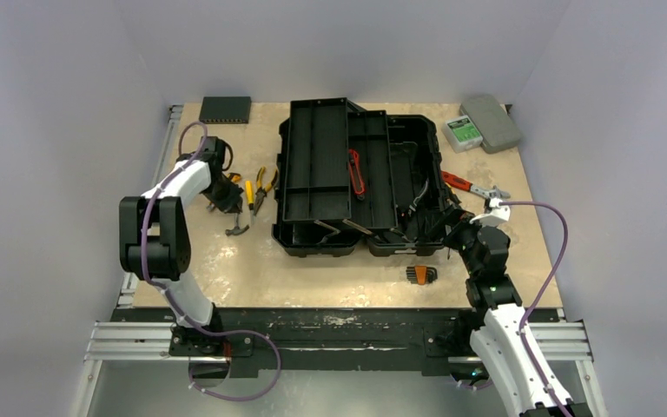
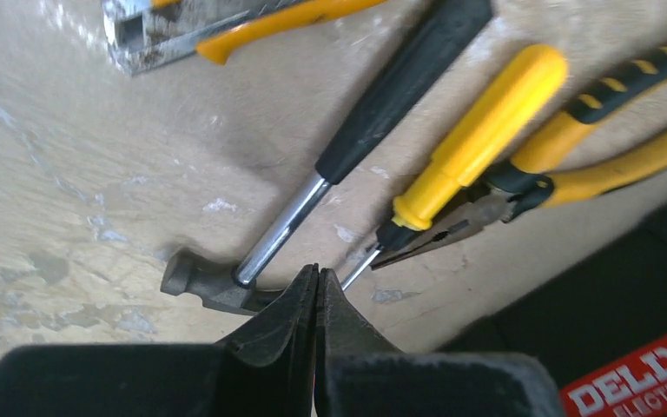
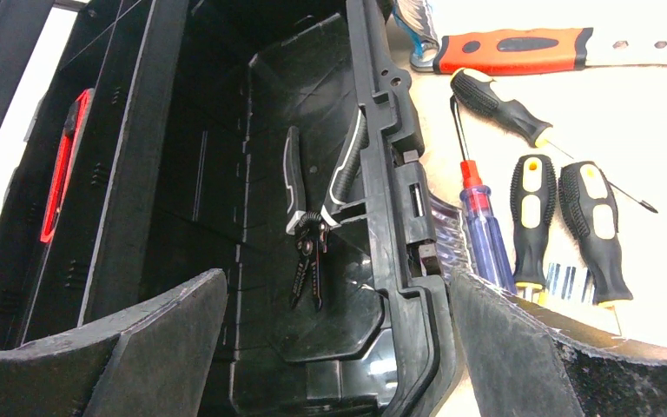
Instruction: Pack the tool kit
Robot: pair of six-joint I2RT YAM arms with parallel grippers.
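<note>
The black tool box point(image 1: 315, 251) stands unfolded mid-table. A red utility knife point(image 1: 356, 174) lies in its inner tray, and grey-black wire strippers point(image 3: 309, 217) rest in the right bin. On the left lie a hammer point(image 2: 282, 226), a yellow screwdriver point(image 2: 486, 130), yellow-black pliers point(image 2: 521, 187) and an orange-handled tool point(image 2: 269, 24) cut off by the view's edge. My left gripper is over the hammer's head end, shut, nothing visible between its fingers. Open and empty, my right gripper straddles the box's right wall from above.
Right of the box lie several screwdrivers point(image 3: 531, 217) and a red-handled wrench point(image 3: 514, 52). A hex key set point(image 1: 421, 274) is at the front. Grey case point(image 1: 491, 123), green-labelled box point(image 1: 462, 133) and dark flat box point(image 1: 225, 109) stand at the back. The front left table is clear.
</note>
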